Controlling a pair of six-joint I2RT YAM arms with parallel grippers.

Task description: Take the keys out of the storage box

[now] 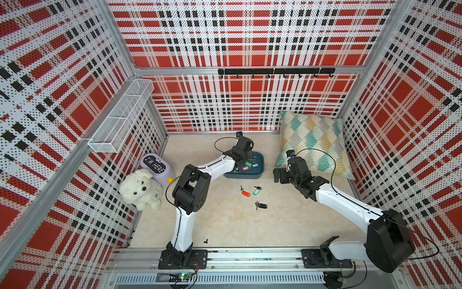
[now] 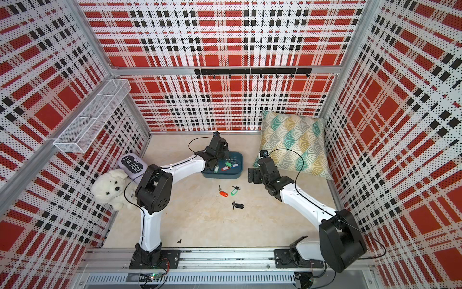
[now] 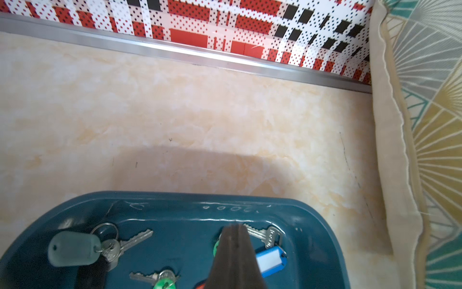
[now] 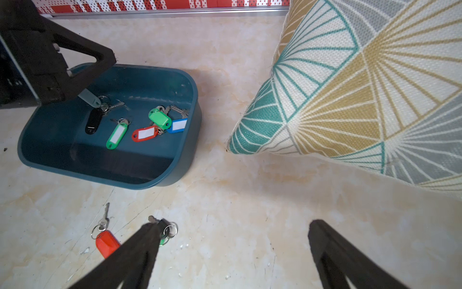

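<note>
The dark teal storage box (image 4: 144, 185) stands near the back wall. Inside lie several tagged keys: a green tag (image 4: 117, 135), a red tag (image 4: 144, 133), a second green tag (image 4: 159, 118), a blue tag (image 4: 178, 125), a black tag (image 4: 93, 120) and a pale tag (image 3: 74, 249). Above the box hangs my left gripper, its fingers together and nothing seen between them. Right of the box, over bare table, my right gripper is open and empty. On the table before the box lie a red-tagged key (image 1: 245, 193), a green-tagged key (image 1: 257, 191) and a black-tagged key (image 1: 261, 205).
A patterned cushion (image 1: 315, 139) leans at the back right. A white plush dog (image 1: 141, 188) and a lilac sign (image 1: 157, 168) stand at the left. A small dark piece (image 1: 206, 240) lies near the front edge. The front middle of the table is clear.
</note>
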